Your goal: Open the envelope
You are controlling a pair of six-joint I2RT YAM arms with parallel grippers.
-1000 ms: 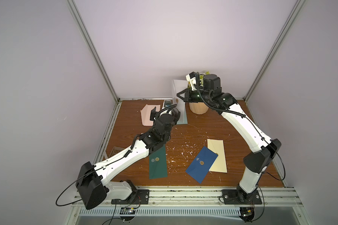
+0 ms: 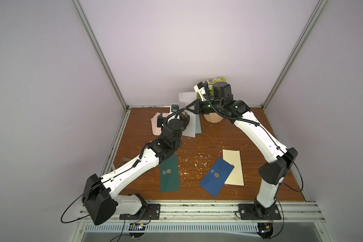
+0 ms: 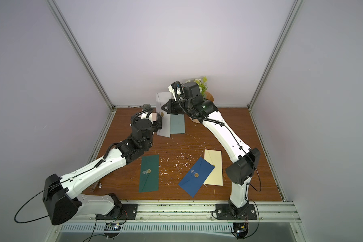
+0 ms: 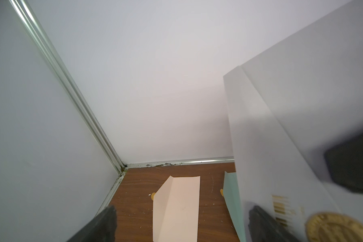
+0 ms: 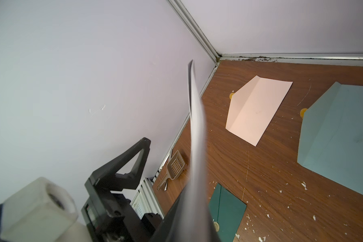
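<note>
A pale grey envelope is held upright above the table by my right gripper, whose fingers are shut on it. In the left wrist view the envelope fills the right side, with a gold seal low on its face and a dark right-gripper fingertip pressed against it. Seen from the right wrist, the envelope is nearly edge-on. My left gripper stands open just left of it. One left finger overlaps the envelope's lower part; contact cannot be told.
Pink and light blue envelopes lie with flaps unfolded at the back. Green, blue and cream ones lie at the front. A plant pot stands behind the right arm. Paper scraps litter the middle.
The right gripper and grey envelope have moved left and slightly down. The left gripper has shifted slightly left. The envelopes on the table have stayed put.
</note>
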